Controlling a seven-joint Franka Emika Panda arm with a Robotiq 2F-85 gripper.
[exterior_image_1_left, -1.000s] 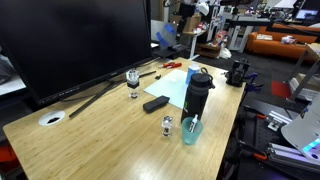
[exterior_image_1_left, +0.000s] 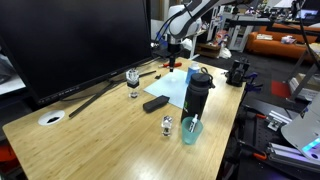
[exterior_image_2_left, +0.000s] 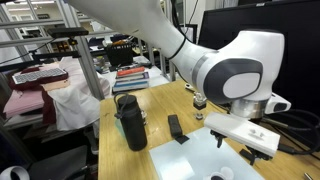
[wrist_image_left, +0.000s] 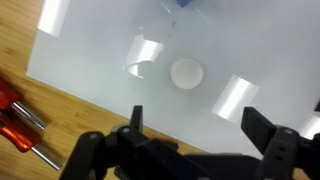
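Observation:
My gripper stands open with nothing between its fingers. A white sheet or board (wrist_image_left: 95, 60) with bright reflections spreads below it in the wrist view. On that sheet lies a small white disc (wrist_image_left: 186, 73), ahead of the gap between the fingers and apart from them. In exterior view 2 the gripper (exterior_image_2_left: 236, 148) hangs over the sheet (exterior_image_2_left: 185, 155), fingers pointing down. From exterior view 1, the gripper (exterior_image_1_left: 180, 48) is at the far end of the table, above the sheet (exterior_image_1_left: 170, 85).
Red-handled tools (wrist_image_left: 18, 122) lie beside the sheet. A black thermos (exterior_image_1_left: 197, 98), a blue bottle, a teal cup (exterior_image_1_left: 191, 131) and a black block (exterior_image_1_left: 155, 103) stand nearby. A large screen (exterior_image_1_left: 80, 45) lines the back. The table's near left is mostly clear.
The arm has come down from the top of exterior view 1 toward the far end of the table, shifting slightly left. The table objects look unmoved.

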